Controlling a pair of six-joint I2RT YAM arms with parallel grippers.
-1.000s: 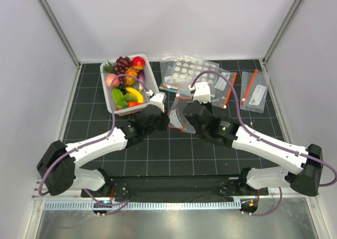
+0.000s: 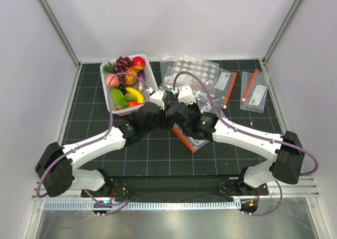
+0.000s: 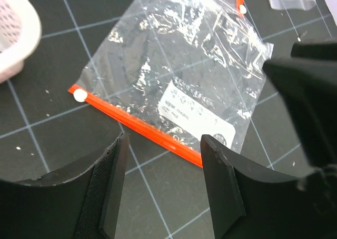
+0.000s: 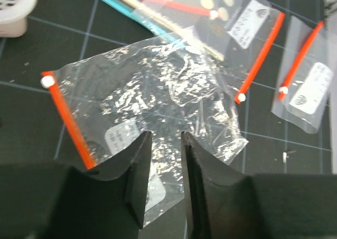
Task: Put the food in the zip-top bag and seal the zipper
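Note:
A clear zip top bag with an orange zipper lies flat on the tiled mat, also in the right wrist view [image 4: 105, 81]. Above it, my left gripper has its fingers apart with nothing between them; the black body of the other gripper fills the right side of the left wrist view. My right gripper hangs over the same bag, fingers parted, empty. The white basket [image 2: 105, 70] of food, with banana [image 2: 134, 95], grapes and red apple [image 2: 138, 62], stands at the back left.
More bags [image 2: 226, 83] lie at the back, and a small one [image 2: 254, 91] at the right. The two grippers are very close together in the middle. The front of the mat is clear.
My right arm has moved left toward the left gripper. The bag now lies spread out, its orange zipper further toward the front. The left arm has shifted slightly.

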